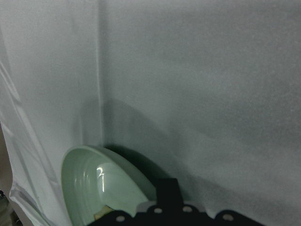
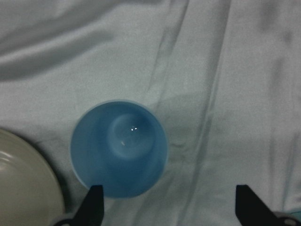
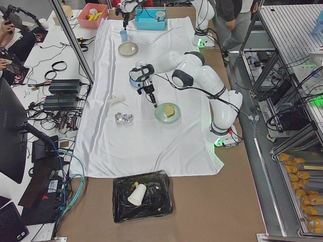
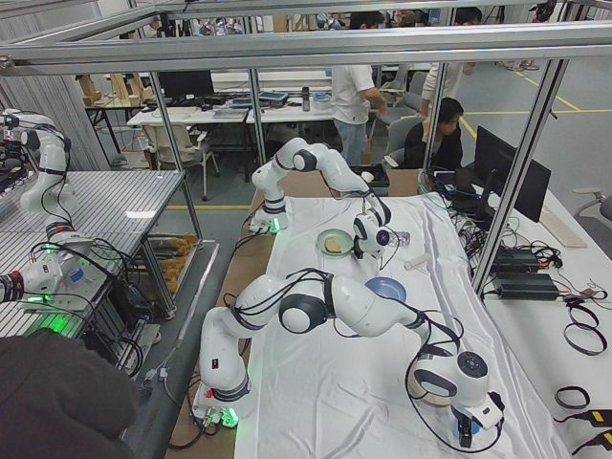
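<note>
My left gripper (image 3: 151, 101) is low at the rim of the green plate (image 3: 166, 117), which holds a yellow piece (image 3: 169, 110); in the left wrist view its fingers cover part of the rim, and I cannot tell its opening. A blue bowl (image 4: 385, 288) is behind it. My right gripper hangs open over a blue cup (image 2: 120, 146), beside a beige plate (image 2: 26, 183), nothing seen between its fingers.
Crumpled foil (image 3: 123, 119) and a pale cylinder (image 3: 117, 100) lie on the white cloth. A black-lined tray (image 3: 142, 206) with a paper cup sits beyond the cloth. The cloth's middle front is clear.
</note>
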